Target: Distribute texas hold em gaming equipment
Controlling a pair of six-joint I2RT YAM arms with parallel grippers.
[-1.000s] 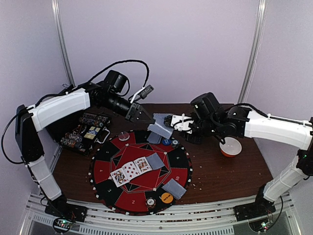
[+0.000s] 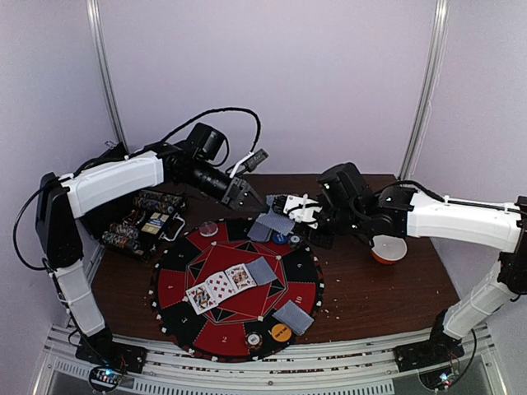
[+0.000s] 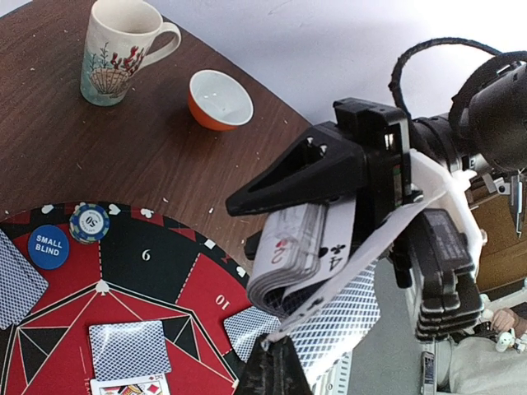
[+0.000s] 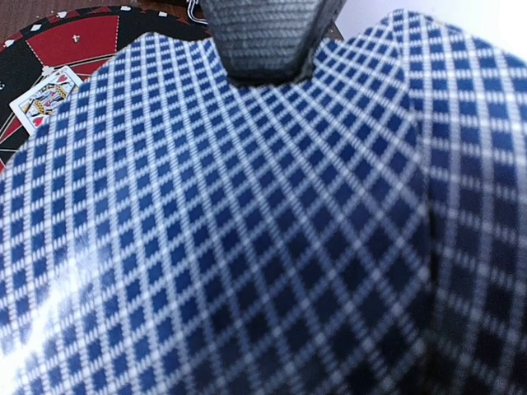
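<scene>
My right gripper (image 2: 284, 206) is shut on a deck of cards (image 3: 284, 255) with blue-and-white checked backs, held above the far side of the round poker mat. One card (image 3: 342, 317) fans out from the deck and bends toward my left gripper. The left fingers are shut, and the card's corner meets their tips; whether it is pinched I cannot tell. In the right wrist view, checked card backs (image 4: 230, 214) fill most of the picture. On the mat (image 2: 177, 284) lie face-up cards (image 2: 220, 286), a face-down card beside them (image 2: 262, 271) and other face-down cards (image 2: 293, 317).
A blue small blind disc (image 3: 48, 247) and a chip (image 3: 89, 223) lie near the mat's far edge. An orange disc (image 2: 282, 332) lies at the front. A white-and-orange bowl (image 2: 389, 248) and a mug (image 3: 119, 53) stand off the mat. An open chip case (image 2: 140, 222) sits left.
My left gripper has moved right, closer to the deck, and now covers part of the cards from above. The right arm has shifted only slightly. The layout on the mat is unchanged.
</scene>
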